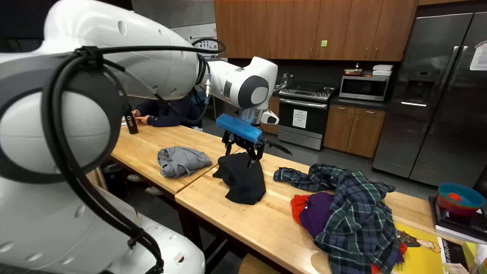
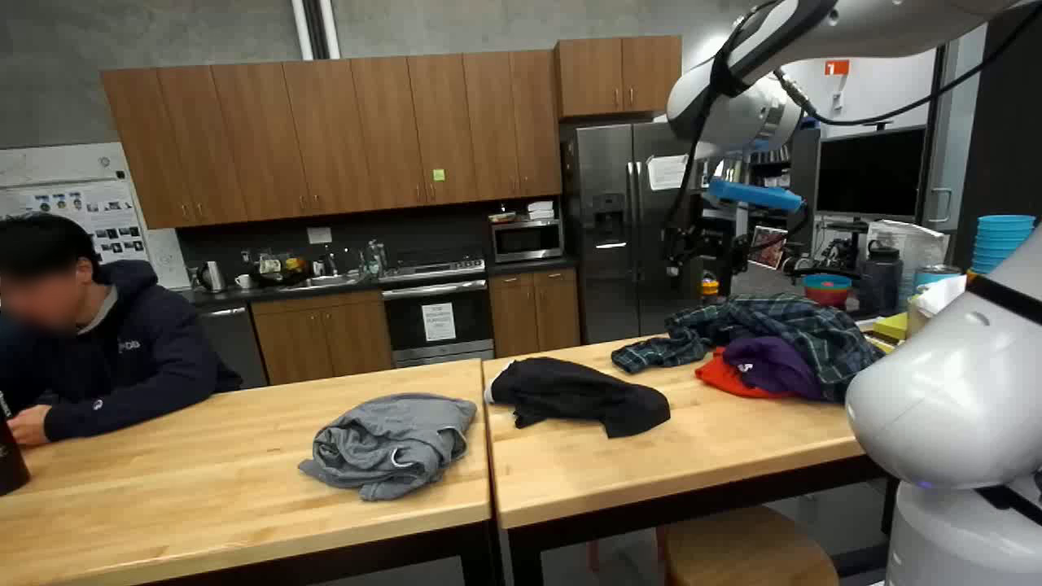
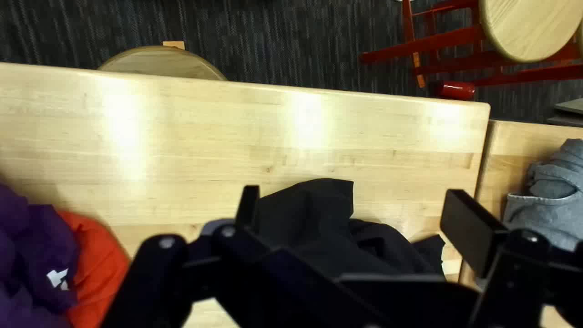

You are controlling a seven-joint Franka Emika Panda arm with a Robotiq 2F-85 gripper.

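Wide open, my gripper hangs above the black garment (image 3: pixel 322 224), with nothing between its fingers. Exterior view 2 has the gripper (image 2: pixel 705 262) clearly higher than the tabletop. The black garment (image 2: pixel 576 392) lies crumpled near the seam of the two tables. A bundled grey garment (image 2: pixel 396 444) rests on the other table, across that seam. At the opposite side, a pile holds a green plaid shirt (image 1: pixel 358 214), a purple garment (image 1: pixel 315 212) and a red garment (image 1: pixel 298 205). In the wrist view my gripper's body hides part of the black garment.
Bare wood (image 1: pixel 255 228) lies in front of and beside the black garment. Beyond the plaid shirt are a yellow book (image 1: pixel 417 246) and stacked bowls (image 1: pixel 461 198). A person (image 2: pixel 98 342) sits at the grey garment's table, near a dark bottle (image 1: pixel 130 121).
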